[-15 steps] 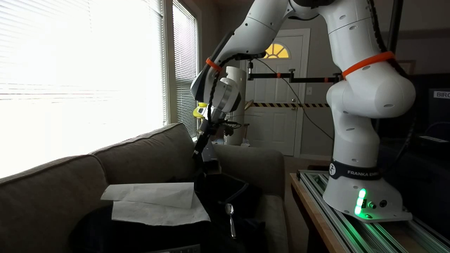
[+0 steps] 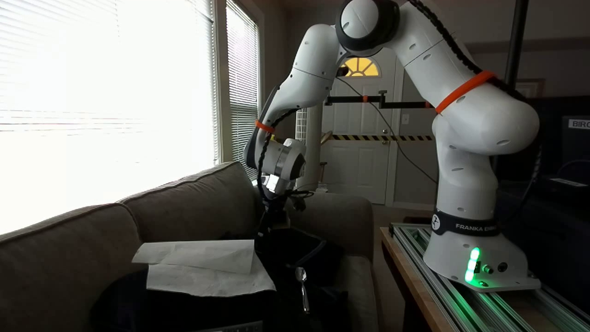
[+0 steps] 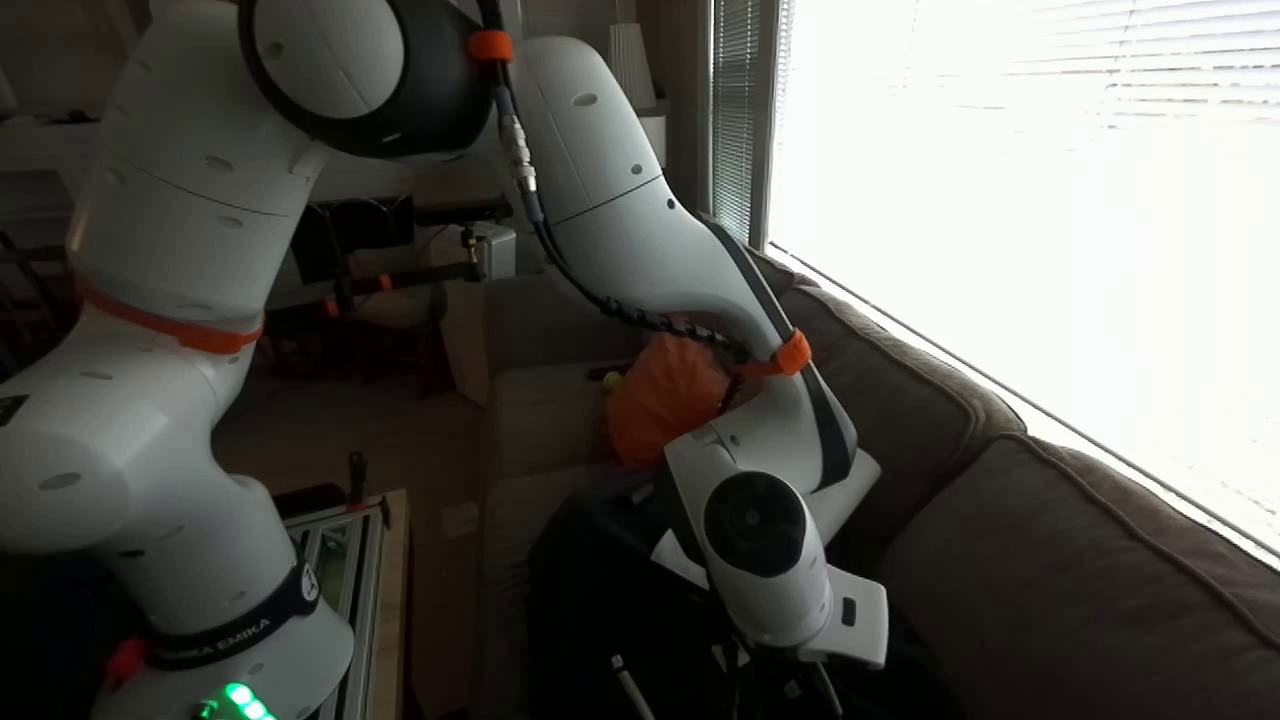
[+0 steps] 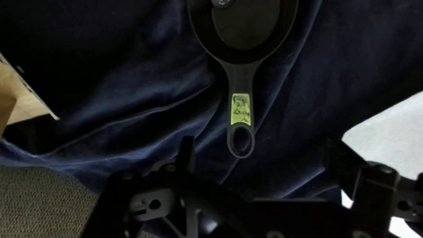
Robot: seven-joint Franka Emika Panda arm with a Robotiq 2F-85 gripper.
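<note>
A black measuring cup (image 4: 242, 77) with a yellow label reading 3/4 Cup lies on dark blue cloth (image 4: 158, 135) in the wrist view. Its handle points toward my gripper, whose fingers are spread wide apart and empty. The ringed handle end appears between the fingertips and slightly left of their middle; the height gap cannot be judged. Something small and shiny shows at the upper frame edge, inside the cup. In exterior view 1 the gripper (image 2: 272, 221) hangs low over the couch's far end, its fingers hard to make out against dark cloth.
A metal spoon (image 2: 303, 288) and white paper sheets (image 2: 207, 271) lie nearer that camera on the couch. Behind my gripper is the couch arm (image 2: 337, 221), with a back cushion (image 2: 193, 202) beside it. An orange bag (image 3: 672, 396) shows in exterior view 2.
My arm has reached lower, and the gripper has swung from a tilt to nearly straight down, now closer to the dark cloth. Spoon and papers have stayed put.
</note>
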